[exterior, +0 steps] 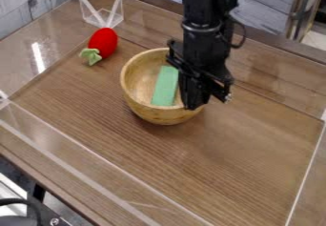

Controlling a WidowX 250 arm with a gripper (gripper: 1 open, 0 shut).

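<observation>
The black arm reaches down from the top centre to my gripper (197, 94), which is low over the right side of a yellow bowl (136, 101). Its fingers are dark and partly blend together; nothing clear shows between them, and it looks shut. A green block (166, 85) lies inside the bowl, left of the gripper.
A red strawberry-like object (102, 41) with green leaves sits at the upper left, near a clear plastic item (102, 9). The wooden table (242, 163) is bare at the front and right.
</observation>
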